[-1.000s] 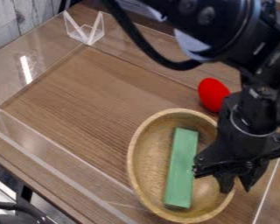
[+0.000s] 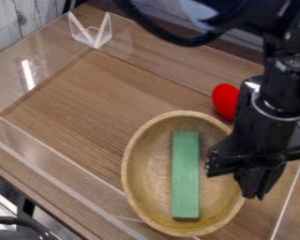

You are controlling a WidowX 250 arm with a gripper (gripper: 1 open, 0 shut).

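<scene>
A wooden bowl (image 2: 146, 187) sits at the lower middle of the table, with a long green block (image 2: 186, 173) lying lengthwise inside it. My black gripper (image 2: 247, 159) is over the bowl's right side, right of the green block; it looks shut, and nothing shows held in it, though its fingertips are hard to make out. A red object (image 2: 225, 101) lies behind the bowl, partly hidden by the arm.
The wooden table (image 2: 78, 122) is clear to the left of the bowl. A clear plastic V-shaped stand (image 2: 93, 28) is at the back left edge. Cables lie at the lower left.
The gripper has risen a little. The green block has straightened from a slant to nearly straight front to back.
</scene>
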